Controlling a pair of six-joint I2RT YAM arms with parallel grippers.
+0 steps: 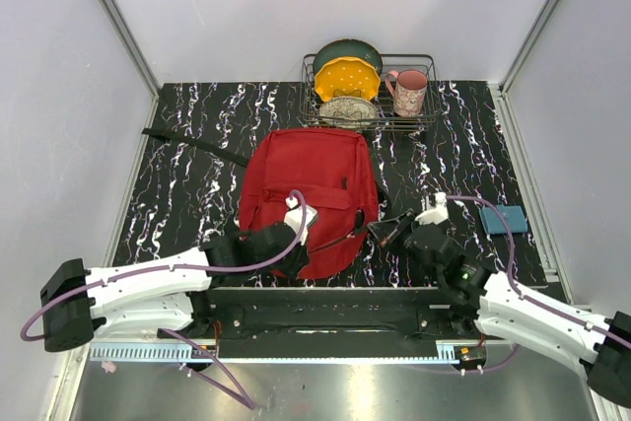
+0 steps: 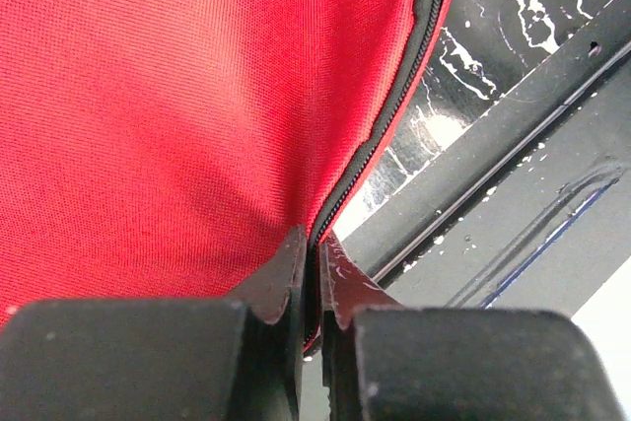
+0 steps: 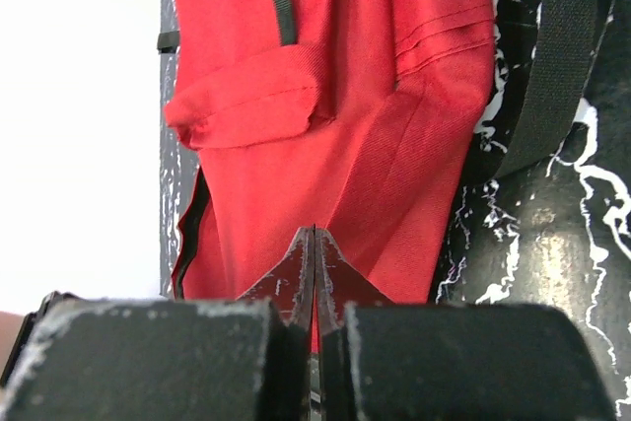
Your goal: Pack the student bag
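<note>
A red backpack (image 1: 308, 165) lies on the black marbled counter (image 1: 177, 194). My left gripper is shut on the zipper edge of its front, with the zipper (image 2: 394, 105) running up from between the fingers. My right gripper is shut, nothing showing between its fingers, just beside the bag's lower right, over red fabric in the right wrist view. A dark strap (image 3: 552, 56) lies along the bag's side.
A wire rack (image 1: 420, 121) at the back holds plates and a pink mug (image 1: 409, 93). A blue folded item (image 1: 504, 220) lies on the far right. The counter's front edge runs just below the bag.
</note>
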